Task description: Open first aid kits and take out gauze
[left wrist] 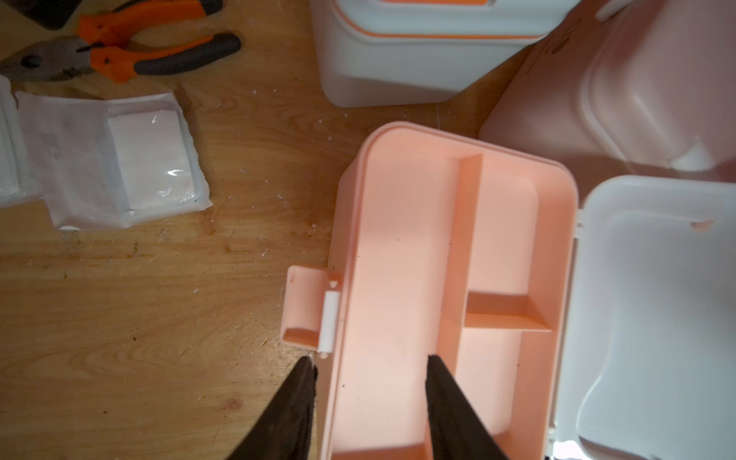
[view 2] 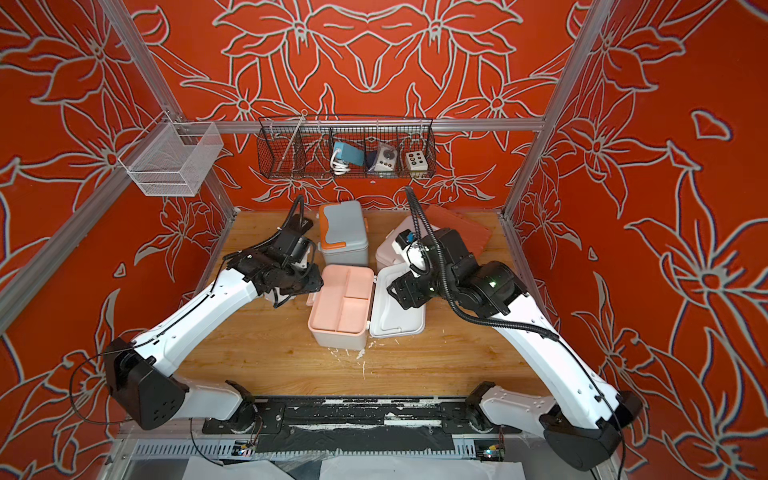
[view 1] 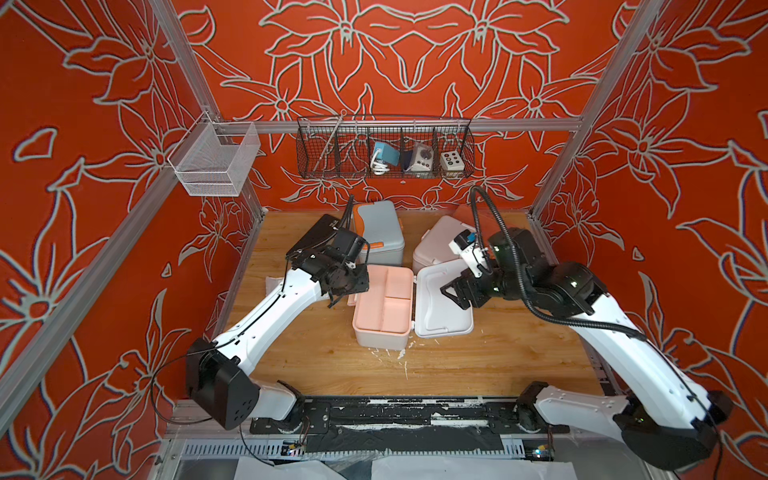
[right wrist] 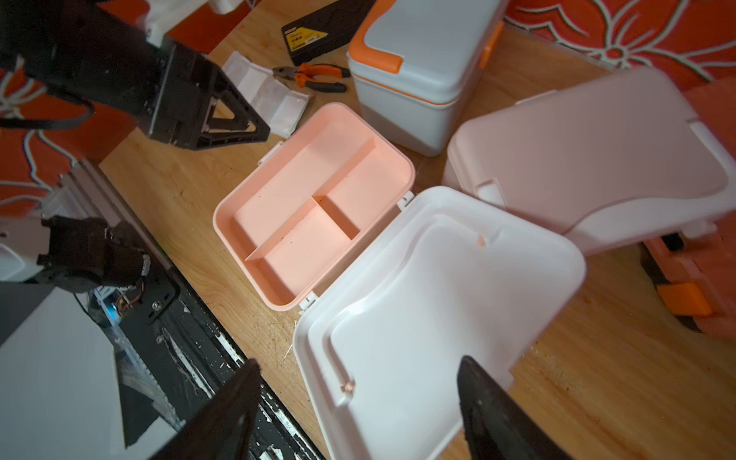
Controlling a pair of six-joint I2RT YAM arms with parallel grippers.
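A first aid kit lies open, its pink compartmented base [left wrist: 398,268] empty and its white lid [right wrist: 429,306] folded flat to the right. On the table left of it, a flat white gauze packet [left wrist: 157,161] lies beside a second packet [left wrist: 7,153], cut off by the left wrist view's edge. My left gripper is open over the base's left side, nothing between its fingers. Above the white lid, my right gripper also stands open and empty. The left arm hides part of the packets in the top left view.
A grey-and-orange box [right wrist: 429,61] and a closed pink box [right wrist: 590,145] stand behind the open kit. Orange-handled pliers [right wrist: 314,74] and a black case [right wrist: 322,34] lie back left. The front of the table [view 1: 448,368] is clear apart from white scraps.
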